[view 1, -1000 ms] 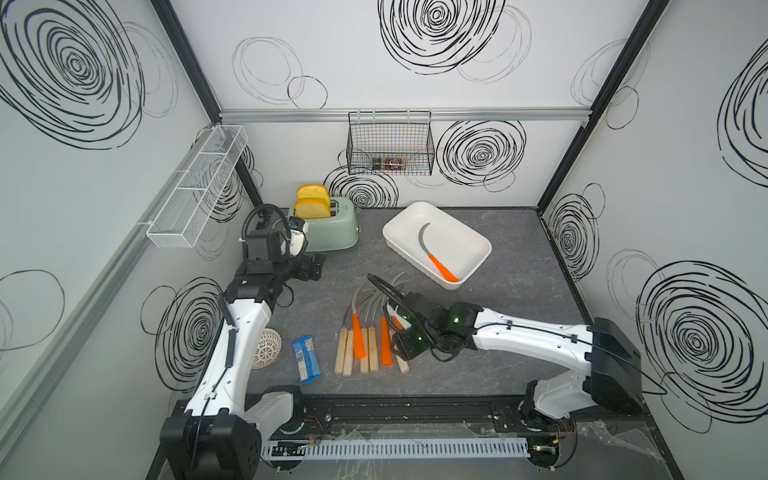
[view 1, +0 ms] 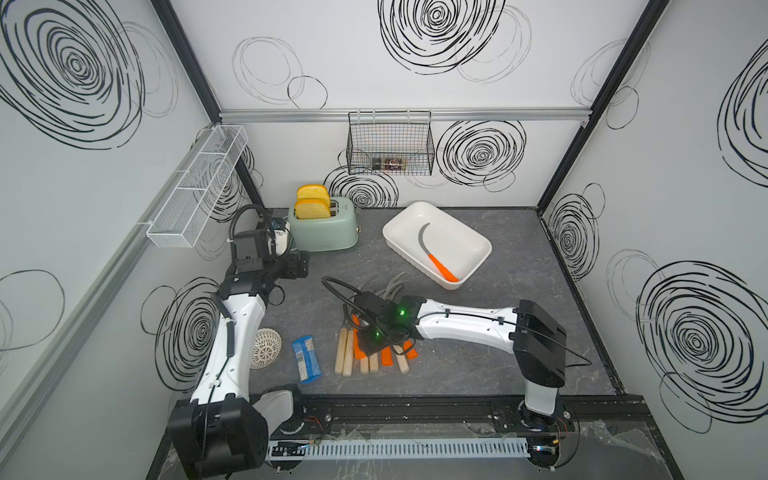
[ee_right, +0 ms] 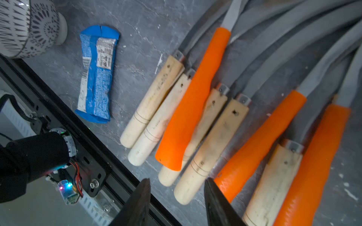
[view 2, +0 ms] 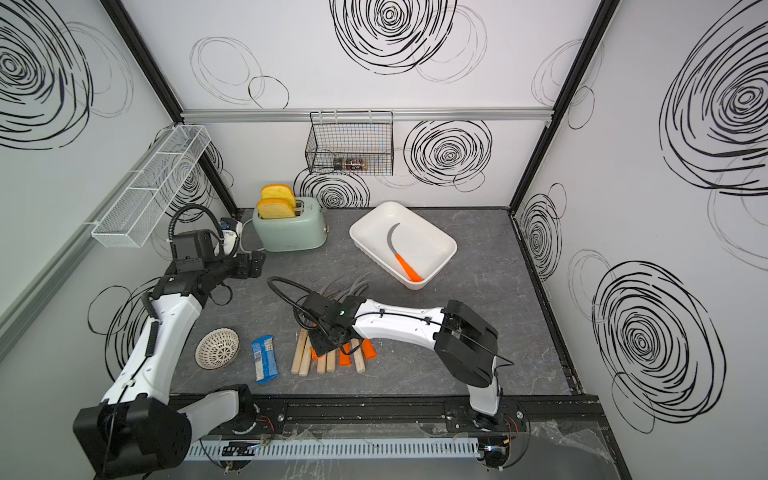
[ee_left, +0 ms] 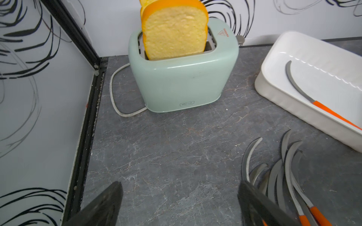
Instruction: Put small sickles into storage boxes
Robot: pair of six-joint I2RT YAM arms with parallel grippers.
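Note:
Several sickles lie in a cluster on the table, some with orange handles and some with pale wooden ones; in the right wrist view, one orange-handled sickle [ee_right: 190,109] rests across wooden-handled sickles [ee_right: 211,150]. Over these handles is my right gripper, its fingers apart with nothing gripped. The white box [view 1: 404,216] stands behind the cluster and holds one orange-handled sickle [view 1: 436,260]. My left gripper is open and empty in front of the toaster, left of the sickle blades [ee_left: 290,169]. The right arm hides part of the cluster in both top views.
A green toaster [view 1: 324,232] with bread slices stands at the back left. A blue packet [view 1: 305,357] and a pale woven bowl [view 1: 265,349] lie left of the sickles. A black wire basket [view 1: 390,148] hangs on the back wall. Table right of the box is clear.
My right arm has swung left across the sickle handles. The left arm has shifted slightly left. The sickles and the box appear unmoved.

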